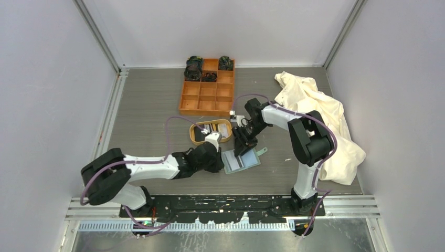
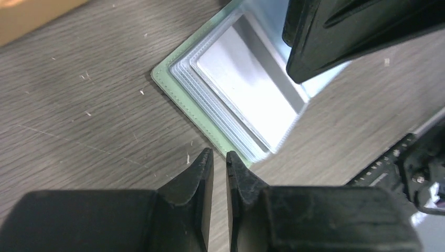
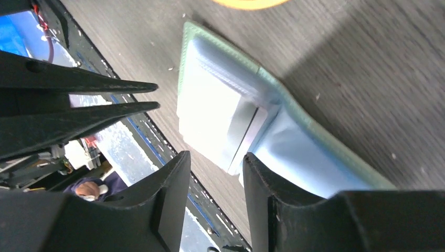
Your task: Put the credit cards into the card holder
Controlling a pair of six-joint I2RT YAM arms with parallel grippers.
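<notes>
The card holder (image 1: 254, 159) is a pale blue, green-edged booklet lying open on the table. White and grey cards (image 2: 246, 79) show in its clear pocket at one end. In the left wrist view, my left gripper points at that end's edge. Its fingers stand a narrow gap apart, with only table showing between them. Over the holder's middle, my right gripper is part open. The white card face (image 3: 207, 105) and pocket edge lie beyond its tips, and nothing is visibly gripped. Whether the right fingertips touch the holder is unclear.
Behind the holder, a yellow oval basket (image 1: 194, 140) contains dark and pale cards. An orange compartment tray (image 1: 206, 112) is farther back, and a cream cloth (image 1: 336, 152) lies at right. The table's front edge is close to the holder. Bare table lies at far left.
</notes>
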